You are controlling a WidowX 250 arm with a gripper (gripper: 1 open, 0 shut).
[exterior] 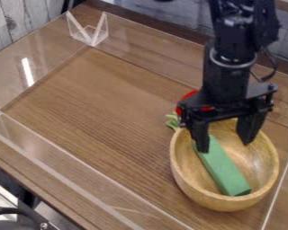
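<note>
My dark gripper (225, 131) hangs low over the wooden bowl (257, 189) at the lower right, its two fingers apart. In the bowl lies a green block (227, 177), its upper end near the left finger. A red object (187, 99) is mostly hidden behind the gripper, and a bit of green (173, 119) shows just below it.
The wooden table (86, 126) is clear across the middle and left. A small clear plastic V-shaped piece (86, 27) stands at the back left. Walls or raised edges border the back and the left side.
</note>
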